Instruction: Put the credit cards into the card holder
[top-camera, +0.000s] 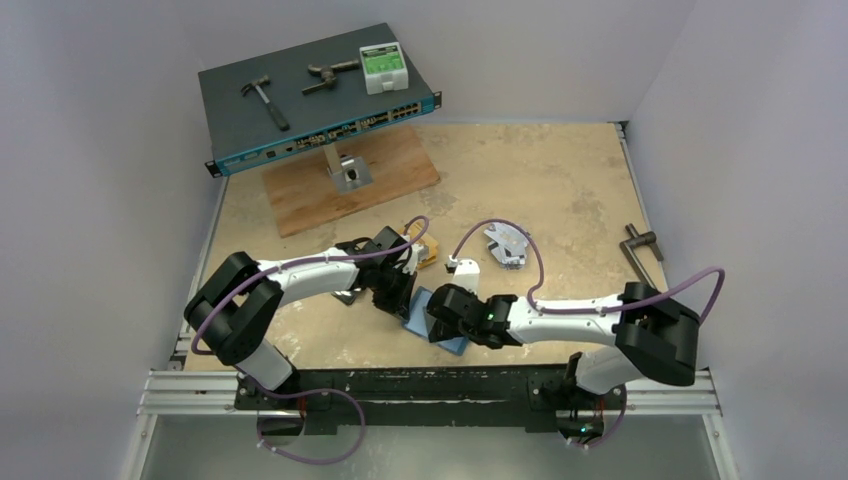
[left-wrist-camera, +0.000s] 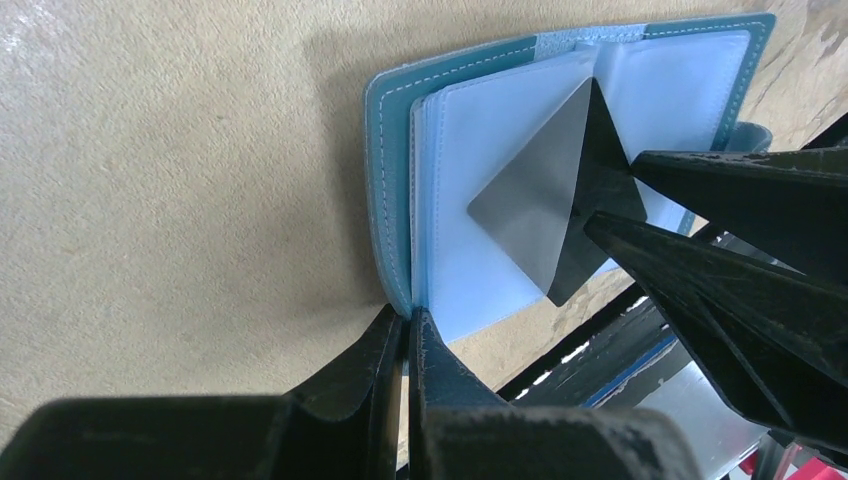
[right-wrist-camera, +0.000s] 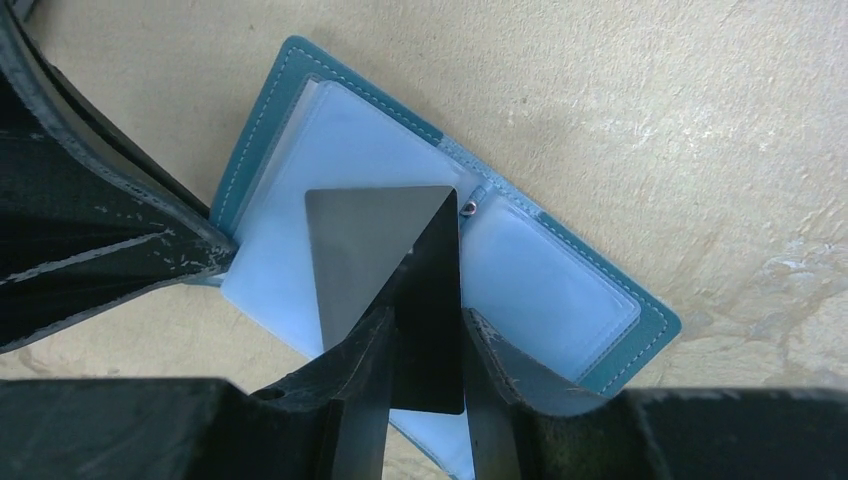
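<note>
The teal card holder (left-wrist-camera: 389, 170) lies open on the table, with light blue sleeves. A dark card (left-wrist-camera: 525, 215) (right-wrist-camera: 360, 240), part grey and part black, lies diagonally across them. My left gripper (top-camera: 402, 312) is shut at the holder's corner; whether the thin edge is between its fingertips is hard to tell. My right gripper (top-camera: 437, 328) is open over the card, its fingertips either side of the black part. In the left wrist view the right fingers (left-wrist-camera: 720, 280) reach in from the right.
A silvery bundle (top-camera: 507, 243) and an orange object (top-camera: 425, 247) lie behind the arms. A network switch (top-camera: 310, 85) on a stand carries hammers and a box. A metal tool (top-camera: 640, 250) is at the right. The table's back right is clear.
</note>
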